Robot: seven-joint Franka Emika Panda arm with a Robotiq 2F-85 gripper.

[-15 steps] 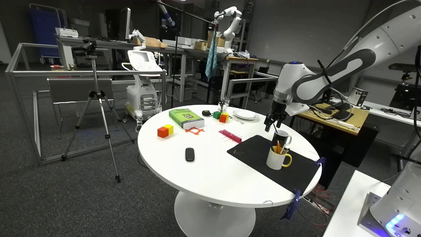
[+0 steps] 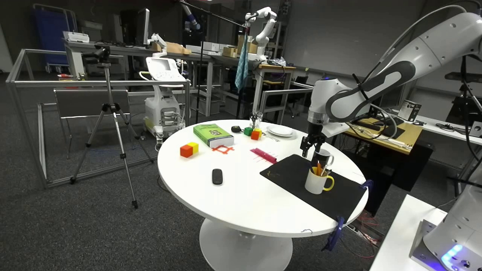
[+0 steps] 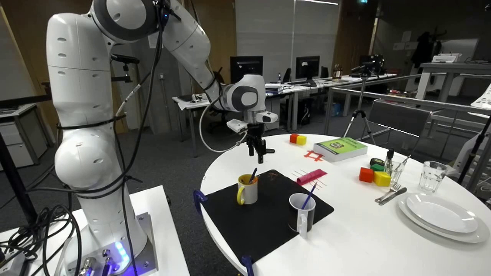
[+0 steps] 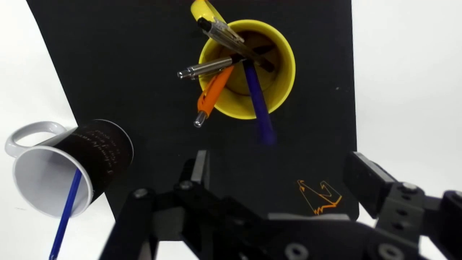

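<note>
My gripper is open above the black mat (image 4: 164, 99), its fingers wide apart with nothing between them. Ahead of it in the wrist view is a mug with a yellow inside (image 4: 289, 82), holding an orange pen (image 4: 214, 91), a dark blue pen (image 4: 256, 93) and others. To the left is a dark mug with a white inside (image 4: 101, 151); a single blue pen (image 4: 67, 212) leans out over its rim. Exterior view 2 shows both mugs upright, and the gripper (image 3: 257, 151) clear above the tabletop, beyond the yellow-handled mug (image 3: 249, 194).
A red strip (image 3: 311, 176), a green book (image 3: 339, 148), coloured cubes (image 3: 366, 174), white plates (image 3: 439, 216) and a glass (image 3: 431, 177) occupy the rest of the round table. Blue clamps (image 2: 334, 234) grip the table edge by the mat. Its front left part is bare except for a small black object.
In exterior view 1 the arm and gripper have shifted left and slightly lower. The pen that rose from the dark mug is now hidden there behind the gripper. The mugs stand where they were.
</note>
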